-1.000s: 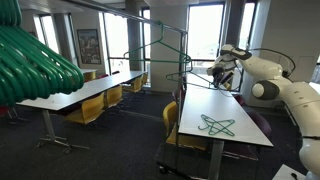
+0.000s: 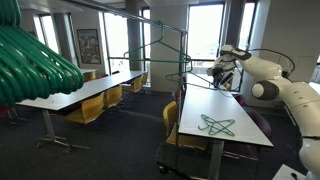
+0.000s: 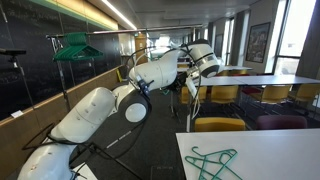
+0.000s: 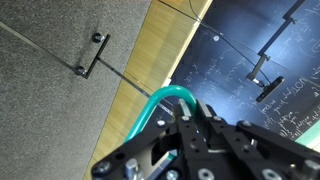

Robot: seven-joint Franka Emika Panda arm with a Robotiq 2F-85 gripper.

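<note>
In the wrist view, my gripper is shut on a teal-green plastic hanger (image 4: 150, 105), whose curved part loops out past the fingers. Exterior view 1 has the gripper (image 2: 222, 74) raised above the far end of the white table, too small there to make out its grip. A thin clothes rail (image 2: 110, 9) crosses that view, with a bunch of green hangers (image 2: 35, 65) close to the camera and a single hanger (image 2: 157, 43) farther along. Two green hangers (image 2: 216, 126) appear to overlap on the near part of the white table.
The white table (image 2: 206, 104) is otherwise largely clear. Yellow chairs (image 2: 170, 116) stand along its side, beside the rail's upright. Another long table (image 2: 65, 95) is at the left. A blackboard (image 3: 45, 70) lines the wall in exterior view 2.
</note>
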